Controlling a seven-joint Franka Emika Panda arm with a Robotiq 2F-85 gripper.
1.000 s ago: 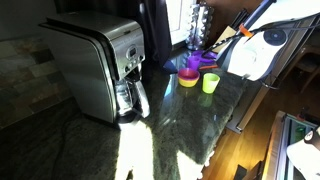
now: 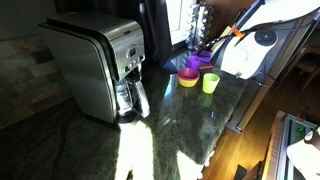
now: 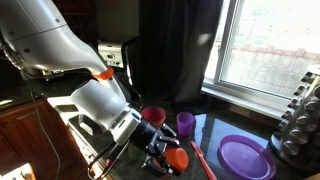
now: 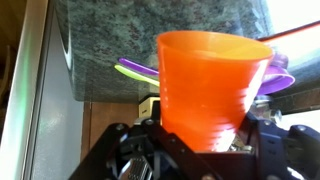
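Note:
An orange cup [image 4: 210,80] fills the middle of the wrist view, its rim toward the camera. My gripper is shut on it, with dark fingers at either side of its lower part. In exterior view 2 the gripper [image 3: 160,152] is low over the dark counter, the orange cup [image 3: 177,158] at its tip. Whether the cup touches the counter cannot be told. Near it stand a purple cup [image 3: 185,122] and a red bowl [image 3: 154,115]. A yellow-green cup [image 2: 210,83] is close to the counter's edge in exterior view 1.
A purple plate [image 3: 245,157] and a red utensil [image 3: 203,162] lie beside the gripper. A spice rack [image 3: 298,120] stands by the window. The coffee maker [image 2: 100,65] occupies the counter's other end; the counter [image 2: 165,135] before it is clear.
In exterior view 1 the arm has shifted slightly left over the counter. The bowl, the yellow-green cup and the coffee maker have stayed put.

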